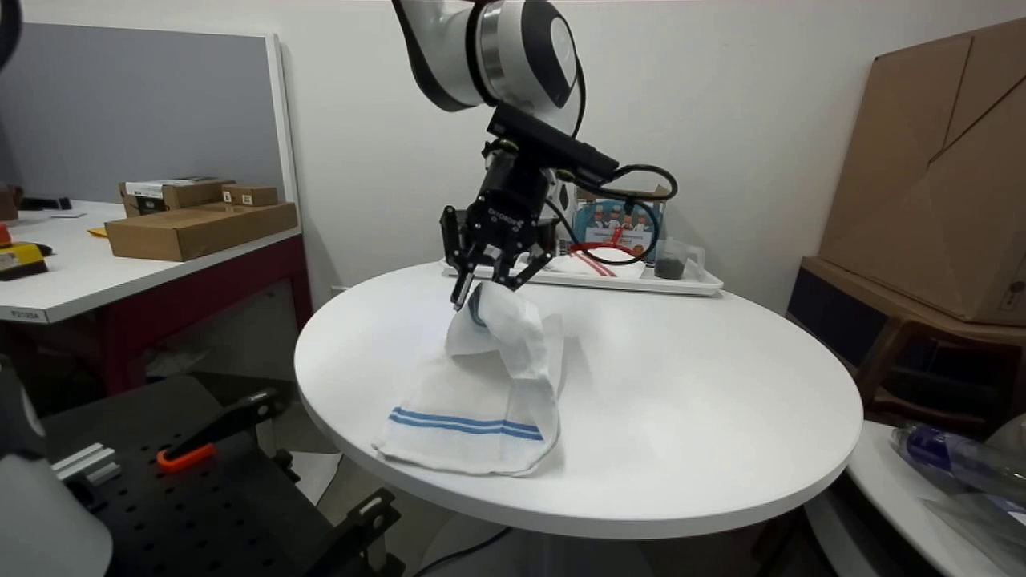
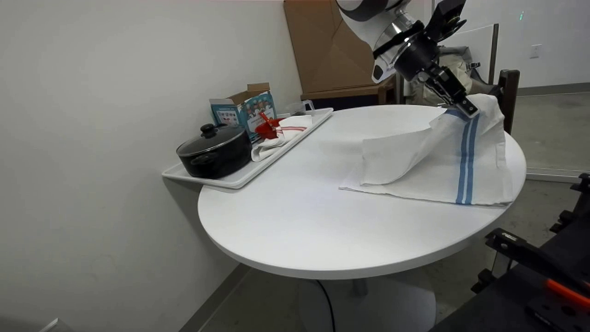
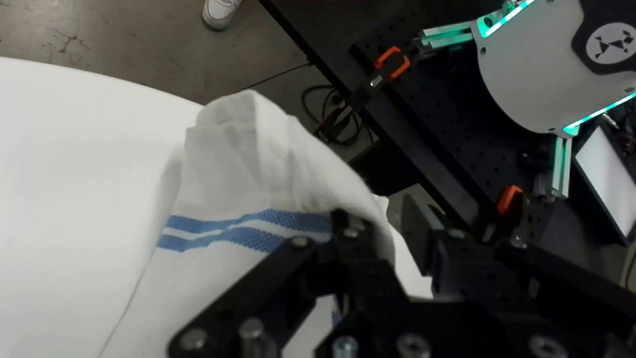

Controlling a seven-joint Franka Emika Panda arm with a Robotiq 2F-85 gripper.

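Observation:
A white towel with blue stripes lies partly on the round white table, its upper part bunched and raised beneath my gripper. In the wrist view, the gripper stands part open with a gap between its fingers. The cloth drapes around the left-hand finger, while the other finger is apart from it. In exterior view 2, the towel rises in a tent-like fold towards the fingertips, near one side of the table. Folds hide part of the cloth's contact with the finger.
Along the wall, a white tray holds a black lidded pot, a red-striped cloth, a box and a clear measuring cup. Bare table lies between tray and towel. A black clamp is beyond the table's edge.

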